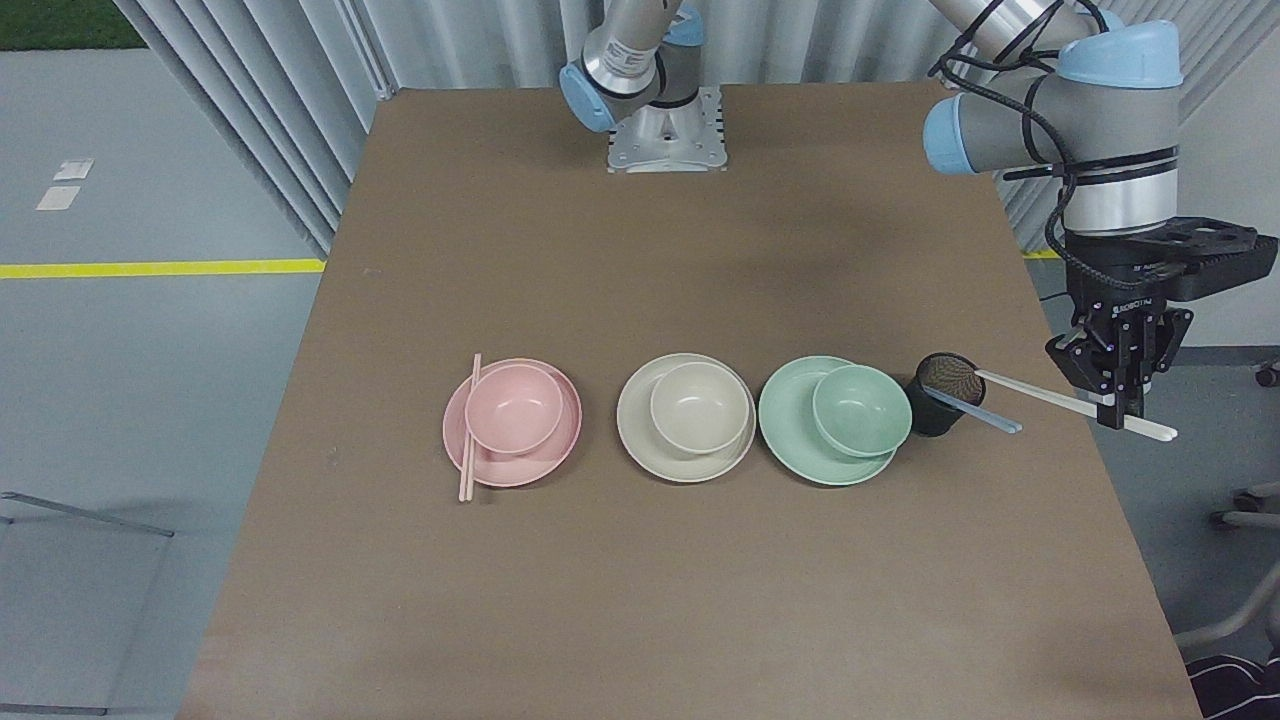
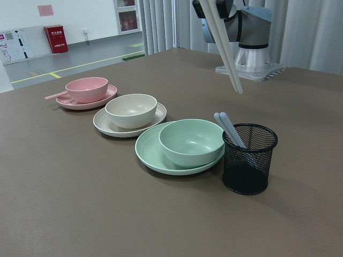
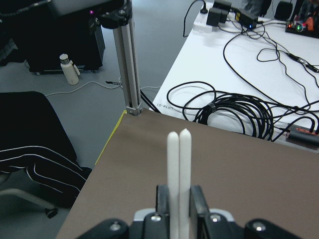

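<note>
My gripper is at the right of the front view, over the table's right edge, shut on a pair of white chopsticks held slanting, tips down. On the table stand a pink bowl on a pink plate with pink chopsticks at its left, a cream bowl on a cream plate, and a green bowl on a green plate. A black mesh cup beside the green set holds light blue chopsticks.
The base of my own arm stands at the back. The table's back and front are clear. Beyond the edge in the wrist view are a metal post and a white table with coiled cables.
</note>
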